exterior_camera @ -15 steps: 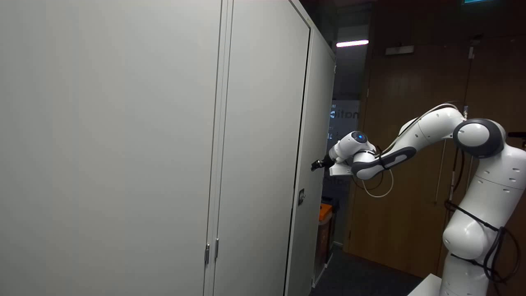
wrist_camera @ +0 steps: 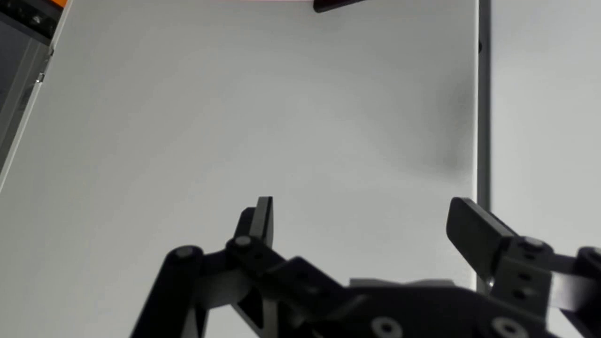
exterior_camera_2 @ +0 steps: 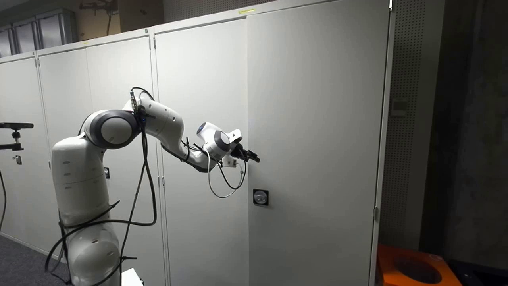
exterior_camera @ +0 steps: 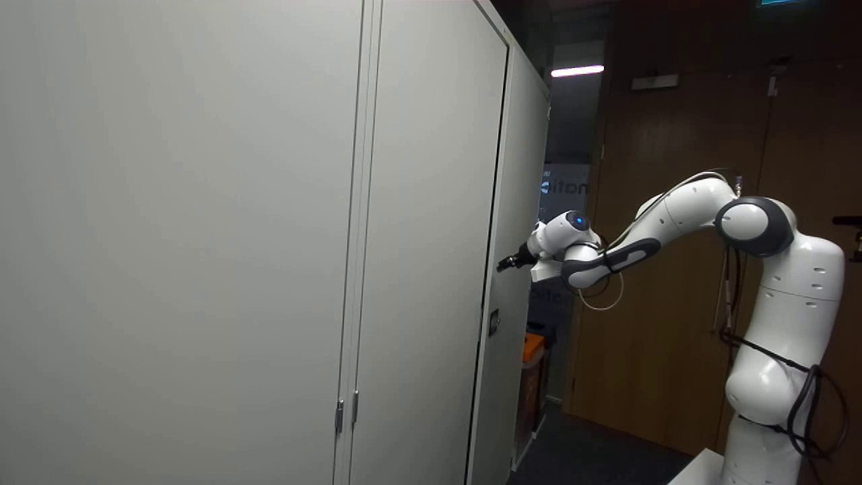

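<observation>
A tall light-grey cabinet door (exterior_camera_2: 319,119) carries a dark square handle plate with a round knob (exterior_camera_2: 260,197) low by its left edge. My gripper (exterior_camera_2: 257,159) is above that handle, in front of the door. In the wrist view the two black fingers (wrist_camera: 262,222) stand wide apart, so the gripper is open with only bare door surface behind the gap. The right finger overlaps the dark seam (wrist_camera: 483,112) between the doors. Part of the dark handle (wrist_camera: 338,4) shows at the top edge. Whether the fingertips touch the door, I cannot tell.
The neighbouring door (exterior_camera_2: 204,85) lies left of the seam, with a dark gap along its edge. An orange-topped bin (exterior_camera_2: 419,267) stands right of the cabinet. Loose cables (exterior_camera_2: 228,188) hang below the wrist. A brown wooden door (exterior_camera: 671,267) is behind the arm.
The arm has reached forward, bringing the gripper left and slightly up in exterior view 1, closer to the cabinet. The cabinet doors look the same.
</observation>
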